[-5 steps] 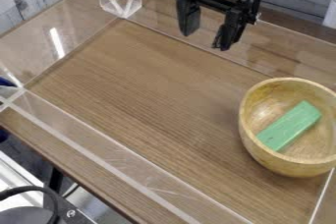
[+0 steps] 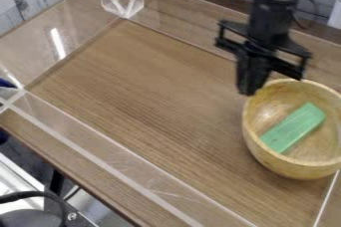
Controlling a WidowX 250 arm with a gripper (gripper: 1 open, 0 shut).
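Note:
My black gripper (image 2: 250, 78) hangs low at the right, its tip just above the back-left rim of a tan bowl (image 2: 262, 146). It looks shut, with nothing seen between its fingers, though it is blurred. In the bowl lies a green rectangular block (image 2: 293, 127).
The wooden table (image 2: 127, 92) is bare in the middle and left, with clear strips along its edges. A clear angular piece (image 2: 122, 4) stands at the back left. A dark round object with a cable (image 2: 34, 214) is at the bottom left.
My gripper has come down and toward the front right, from the back of the table to the bowl's rim. The bowl and block look unmoved.

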